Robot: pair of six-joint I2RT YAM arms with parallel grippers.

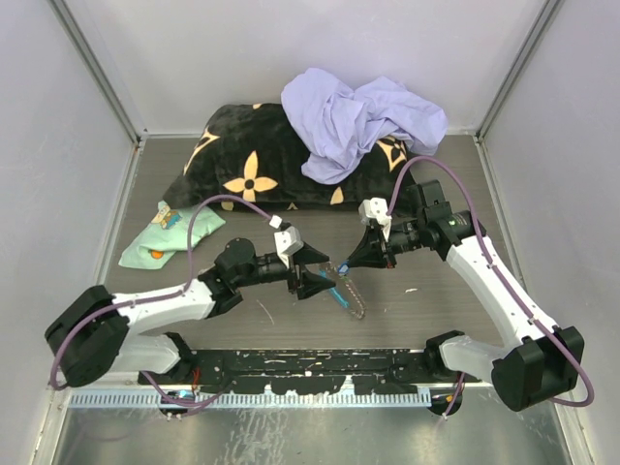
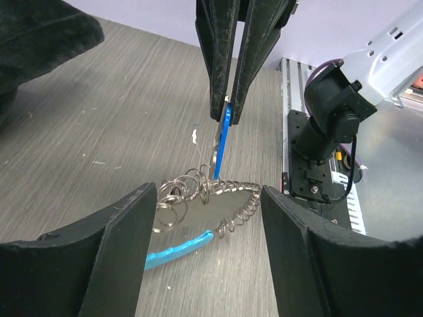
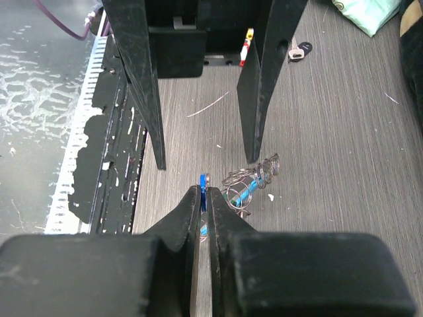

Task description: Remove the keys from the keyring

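My right gripper (image 1: 351,263) is shut on a blue piece of the keyring (image 3: 203,181), seen at its fingertips in the right wrist view. From there hangs a coiled metal chain (image 2: 239,187) with a longer blue strip (image 2: 180,251). My left gripper (image 1: 327,276) stands open close to the hanging chain, on its left in the top view. In the left wrist view the coils (image 2: 175,201) show beyond and between its spread fingers, and nothing is clamped there. A small dark key with a silver part (image 3: 299,51) lies on the table in the right wrist view.
A dark patterned cushion (image 1: 232,155) with a lilac cloth (image 1: 354,121) fills the back. A pale green packet (image 1: 172,235) lies at the left. The table's front middle is bare, bordered by a black rail (image 1: 300,364).
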